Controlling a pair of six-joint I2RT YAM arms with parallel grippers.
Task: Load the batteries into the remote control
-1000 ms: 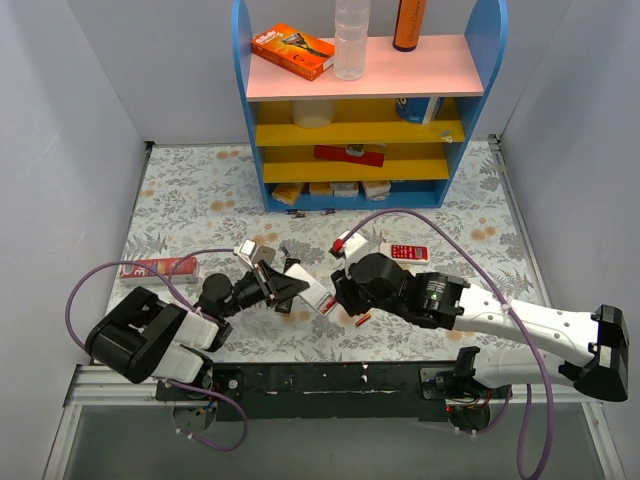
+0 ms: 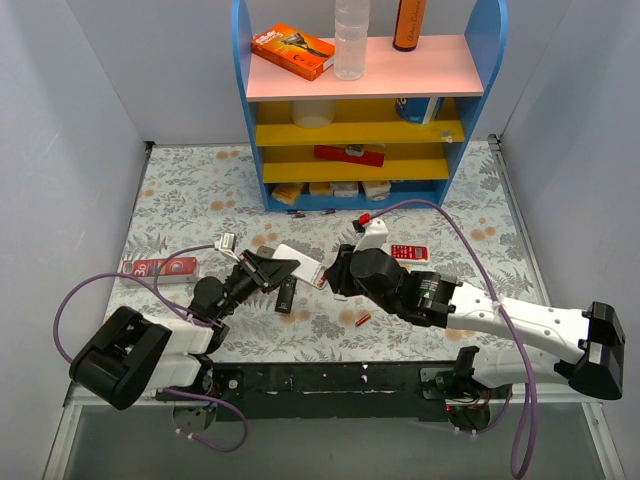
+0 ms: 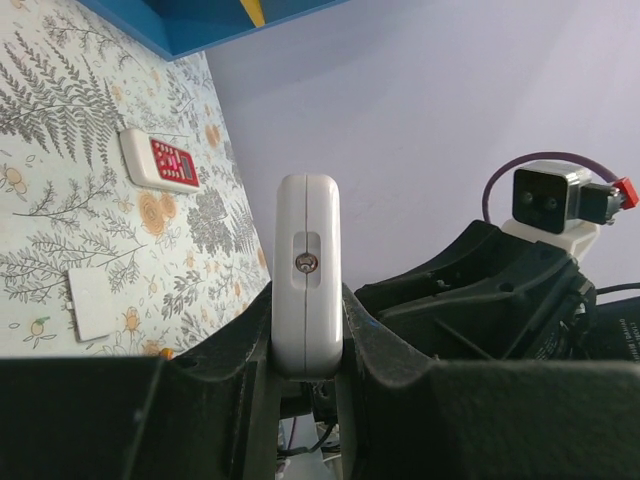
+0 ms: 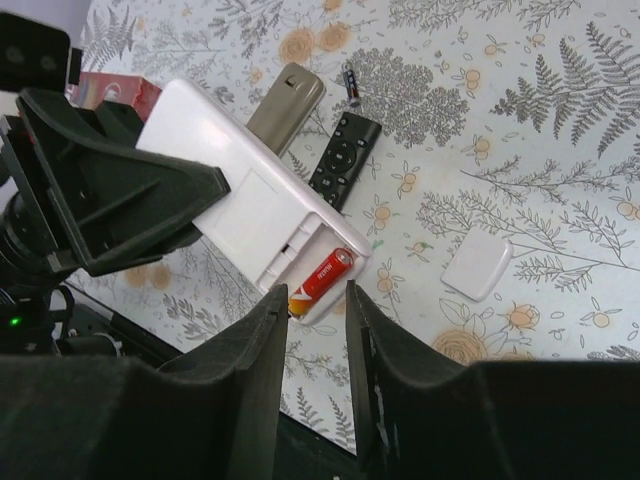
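Observation:
The white remote control [image 4: 235,190] is held aslant in the air, with my left gripper [image 2: 283,270] shut on its body. In the left wrist view the remote [image 3: 306,270] appears end-on between the fingers. Its battery compartment shows in the right wrist view, with one red and orange battery [image 4: 324,280] lying in it; an empty space is beside that battery. My right gripper stands part open at the compartment, its fingertips apart and close to the battery; whether they touch it I cannot tell. A second battery [image 2: 362,320] lies on the table.
On the table lie a white cover [image 4: 478,264], a black remote [image 4: 345,160], a grey-brown one [image 4: 286,108], and a white and red calculator-like device [image 2: 409,253]. The shelf [image 2: 360,85] stands at the back. A red box [image 2: 160,269] lies at left.
The held remote and left gripper have moved up and slightly left in the top view. My right gripper has also shifted up and turned, staying beside the remote's end.

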